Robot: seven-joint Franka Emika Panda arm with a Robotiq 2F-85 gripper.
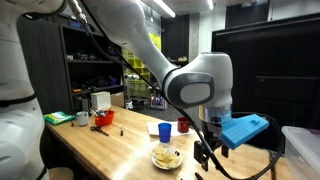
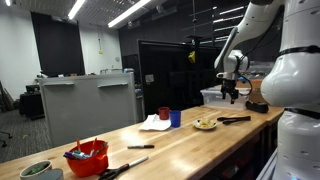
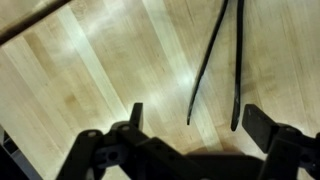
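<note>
My gripper stands open over the wooden table, with its two fingers well apart in the wrist view. Below it on the tabletop lie two thin black rods (image 3: 239, 65), perhaps the arms of one pair of tongs. Their tips end in the space between the fingers as seen from above. From the far side, the gripper (image 2: 233, 92) hangs at the right end of the table, above a dark long object (image 2: 236, 120). In the first exterior view, the gripper (image 1: 218, 153) points down near the table's right part.
A bowl-like plate (image 1: 167, 158) with yellowish contents lies left of the gripper, near a blue cup (image 1: 164, 131) and a red cup (image 1: 183, 125). A red basket (image 2: 87, 160), a white cloth (image 2: 155, 124) and a marker (image 2: 142, 147) are farther off. A clear bin (image 1: 302, 142) borders the right.
</note>
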